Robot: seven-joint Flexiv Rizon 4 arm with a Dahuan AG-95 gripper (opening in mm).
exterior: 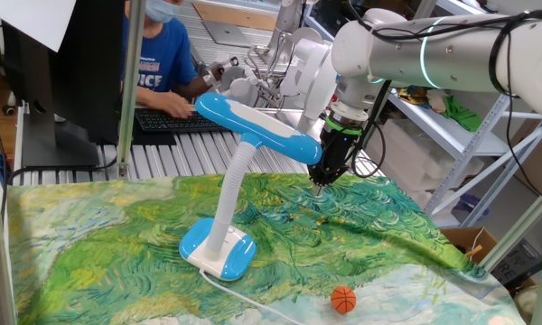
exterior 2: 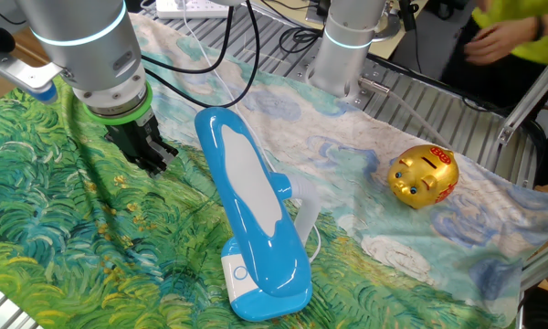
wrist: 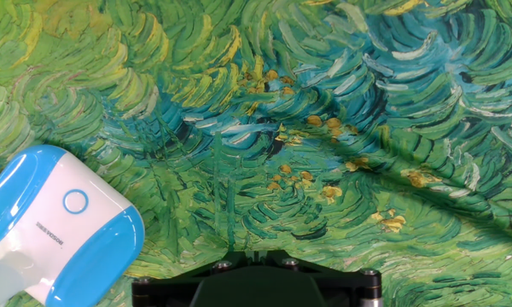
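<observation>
A blue-and-white desk lamp (exterior: 257,131) stands on the painted cloth, with its base (wrist: 72,217) at the lower left of the wrist view. My gripper (exterior: 318,189) points down behind and to the right of the lamp head, low over the cloth. In exterior view 2 it is left of the lamp head (exterior 2: 251,201). Its fingertips (wrist: 246,256) look drawn together, and nothing shows between them. An orange basketball-patterned ball (exterior: 343,299) rests near the front in exterior view 1. A gold piggy bank (exterior 2: 423,175) sits at the right in exterior view 2.
Bare, wrinkled cloth (wrist: 324,170) lies beneath the gripper. The lamp's white cable (exterior: 244,302) crosses the cloth toward the front. A keyboard (exterior: 185,119) and a monitor (exterior: 59,81) stand beyond the cloth, where a person (exterior: 167,59) sits. Another person's hand (exterior 2: 502,41) shows at upper right.
</observation>
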